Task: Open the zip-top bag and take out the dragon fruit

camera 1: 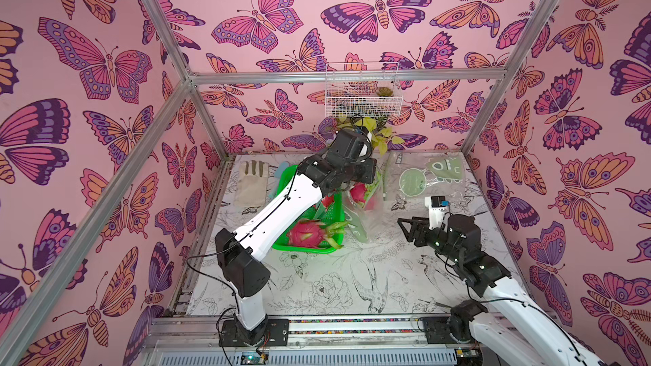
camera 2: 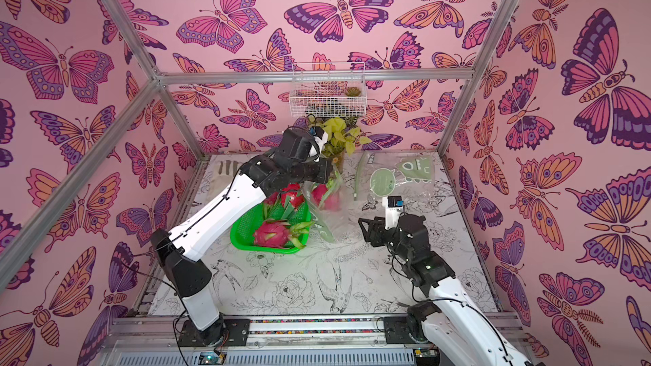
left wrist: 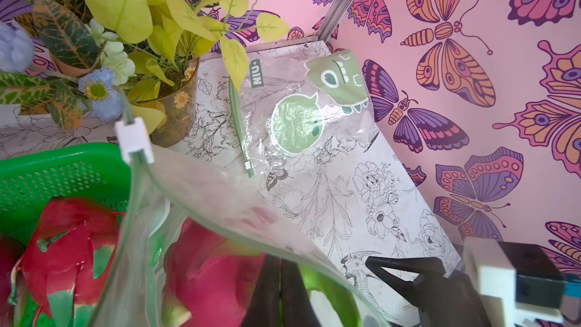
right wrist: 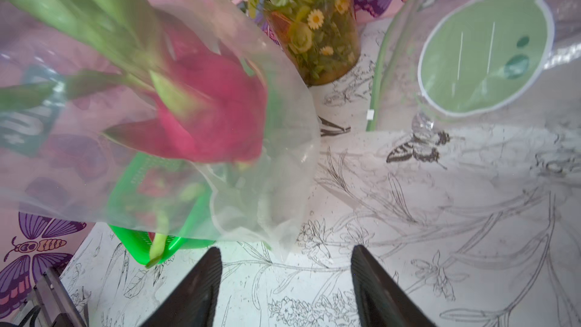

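Observation:
The clear zip top bag hangs with its mouth spread, and inside it is a dragon fruit with red skin and green tips. My left gripper is shut at the bag's rim, the thin plastic pinched at its tips. In the right wrist view the same bag and fruit fill the upper left, somewhat blurred. Below and to the right of the bag, my right gripper stands open, table showing between its fingers, touching nothing.
A green basket with more dragon fruits stands left of the bag. Behind are a potted plant and a flat clear bag with green prints. The table's front middle is free.

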